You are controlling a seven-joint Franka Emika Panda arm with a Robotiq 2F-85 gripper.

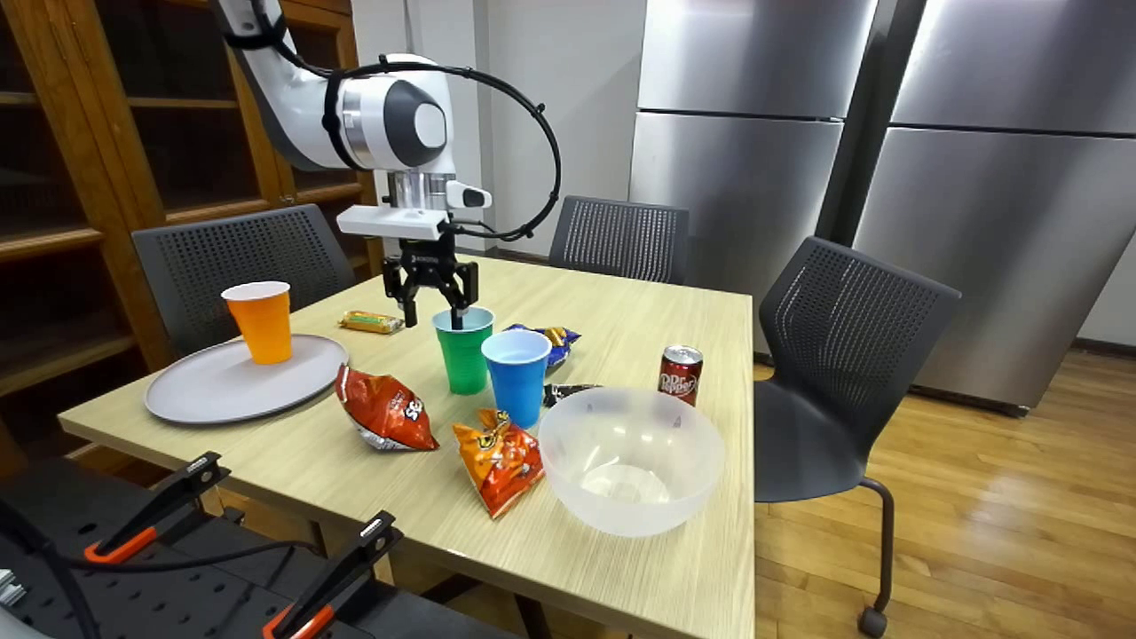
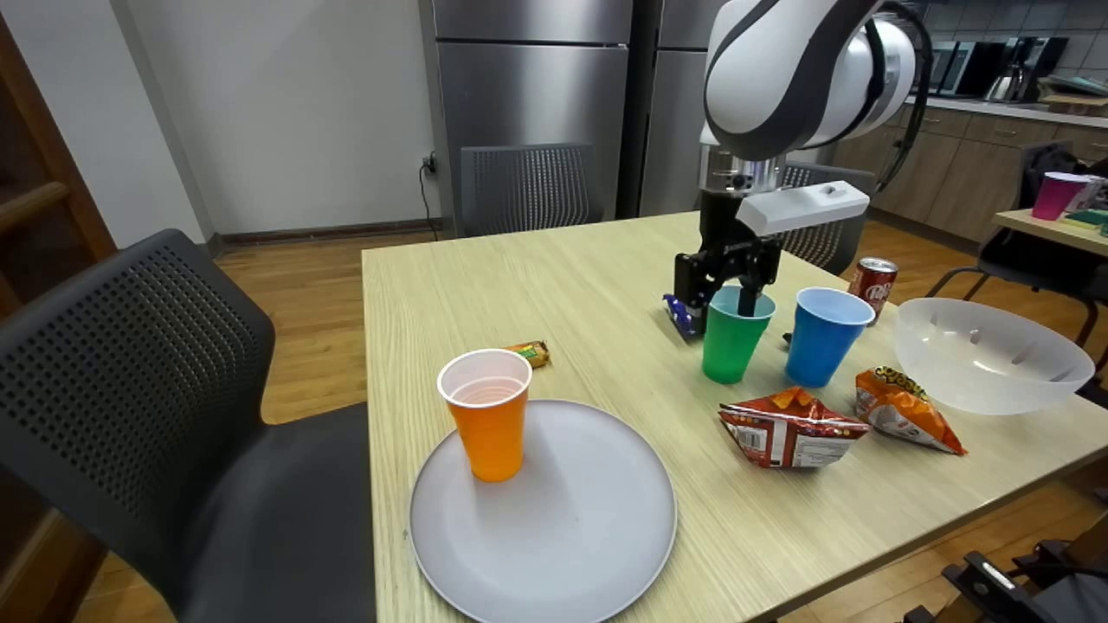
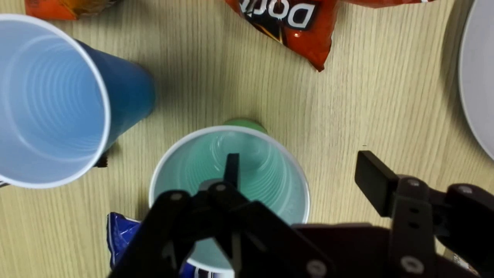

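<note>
My gripper is open over the green cup, its two fingers well apart. In the wrist view one finger reaches over the cup's opening, while the other finger stands outside the rim on the right. The cup's wall lies between them, untouched as far as shows. The green cup stands upright on the table. Close beside it is a blue cup, also upright. An orange cup stands on a grey plate.
Red and orange chip bags lie in front of the cups, near a translucent bowl. A soda can stands behind the bowl. A blue packet lies beside the green cup. The table's far part is clear.
</note>
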